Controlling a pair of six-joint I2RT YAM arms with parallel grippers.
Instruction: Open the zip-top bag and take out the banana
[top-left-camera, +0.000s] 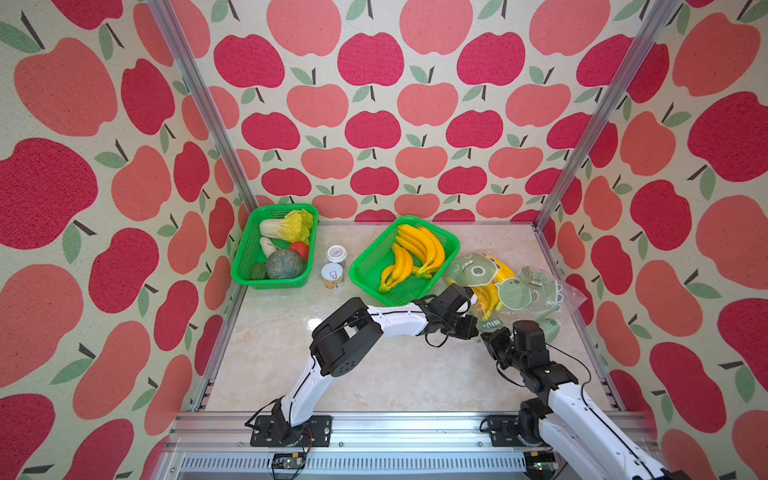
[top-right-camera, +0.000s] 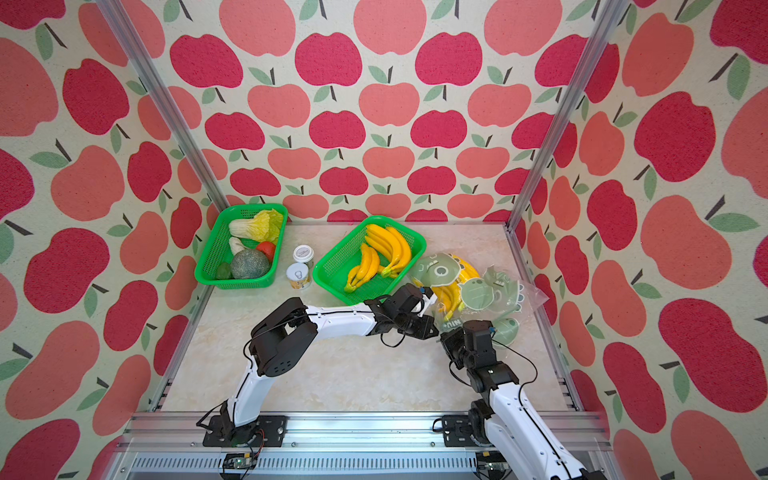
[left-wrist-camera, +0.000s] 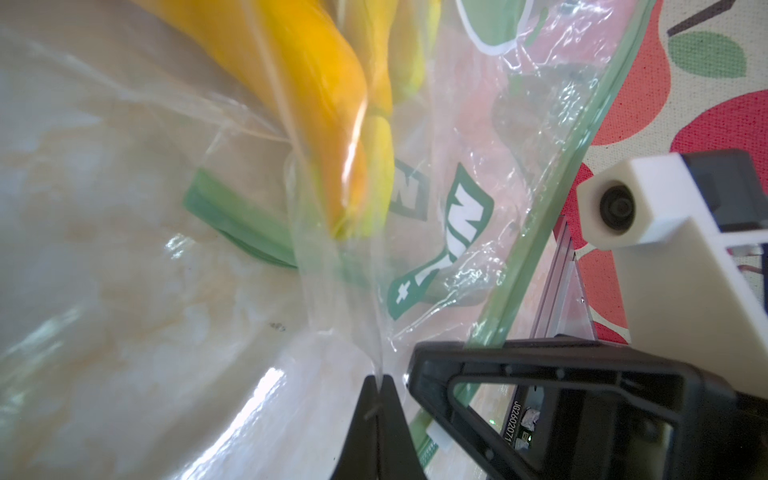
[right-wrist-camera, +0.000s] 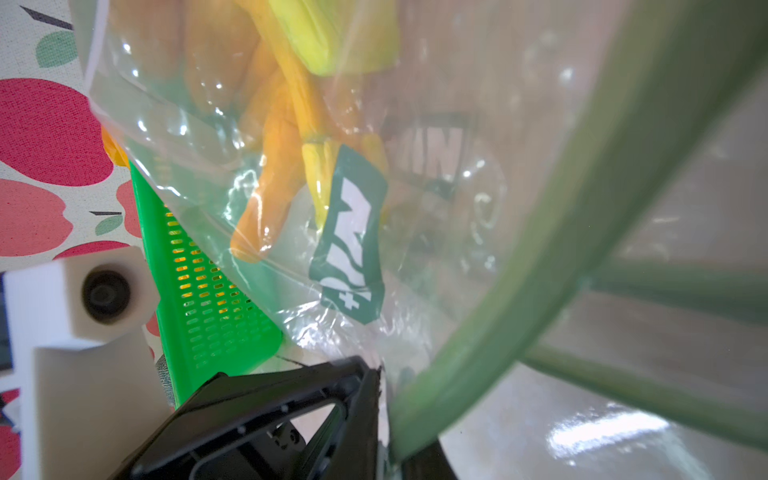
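Observation:
The clear zip top bag (top-left-camera: 544, 292) with green printing lies on the table's right side, yellow bananas (left-wrist-camera: 328, 136) visible inside through the plastic. Along its top runs a green zip strip (right-wrist-camera: 560, 224). My left gripper (top-left-camera: 472, 328) is at the bag's near left corner, low by the plastic; in the left wrist view its fingers (left-wrist-camera: 364, 424) are closed together, with the bag's clear plastic pinched between their tips. My right gripper (top-left-camera: 488, 336) sits close beside it, shut on the bag's zip edge, which rises from between its fingers in the right wrist view.
A green basket of bananas (top-left-camera: 360, 264) stands just left of the bag. Further left are a basket of vegetables (top-left-camera: 240, 272) and two small containers (top-left-camera: 332, 274). The front middle and left of the table (top-left-camera: 264, 352) are clear apart from the left arm.

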